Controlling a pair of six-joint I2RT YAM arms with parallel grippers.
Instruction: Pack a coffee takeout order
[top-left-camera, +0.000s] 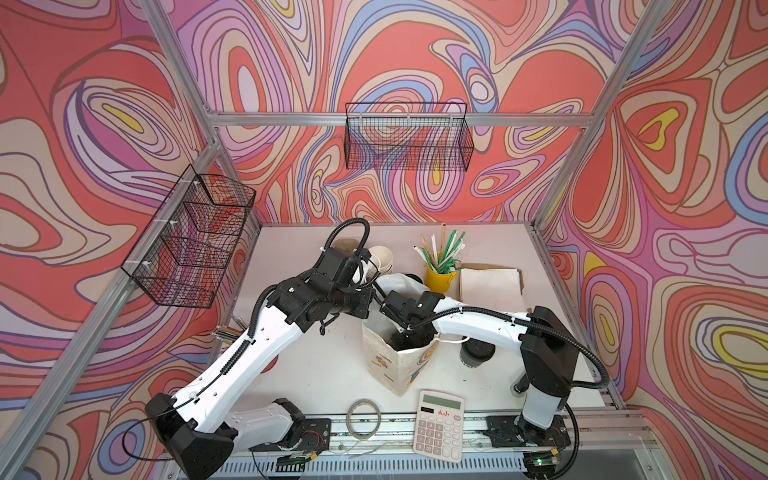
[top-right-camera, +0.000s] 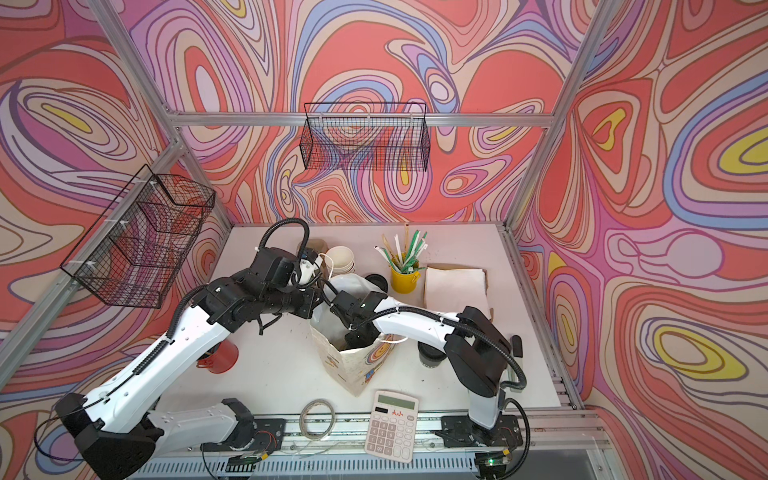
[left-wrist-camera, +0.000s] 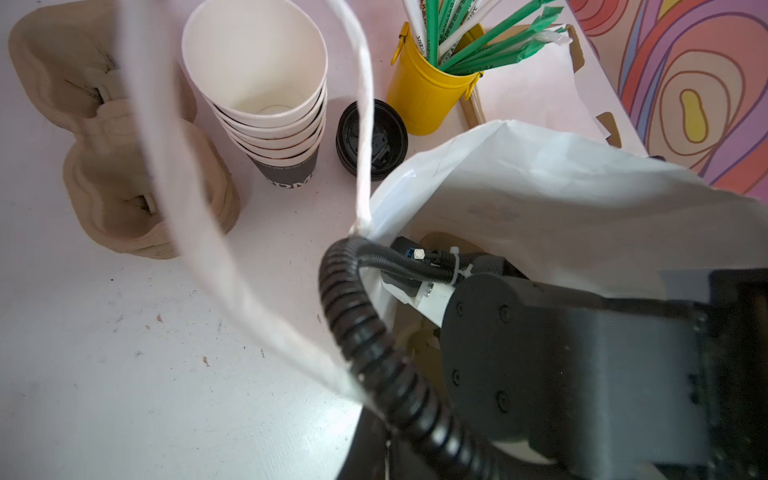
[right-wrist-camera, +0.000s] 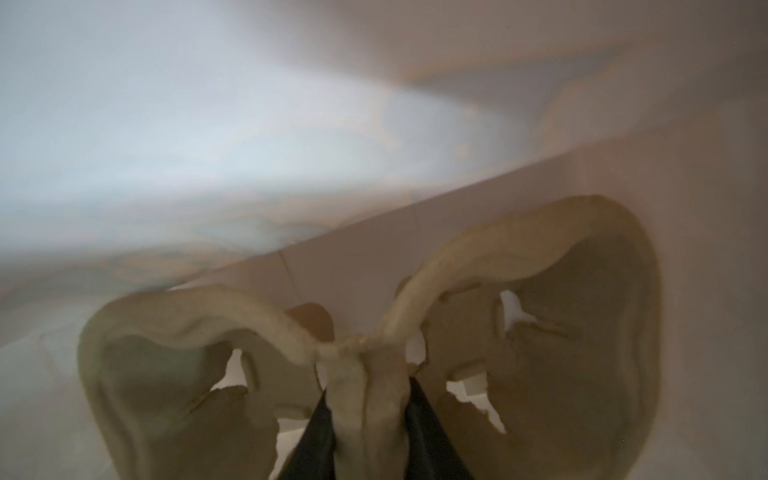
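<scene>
A white paper bag with a printed front stands open at the table's middle. My left gripper is shut at the bag's left rim, beside the white handle; whether the paper is pinched between its fingers does not show. The right arm reaches down into the bag. Inside it, the brown cup carrier shows in the right wrist view, no cups in its two visible hollows. My right gripper straddles the carrier's middle ridge, one finger on each side. How firmly they press cannot be told.
Behind the bag are another brown carrier, stacked paper cups, a black lid and a yellow bucket of straws. A dark-lidded jar stands to its right, a calculator in front. The table's left front is mostly clear.
</scene>
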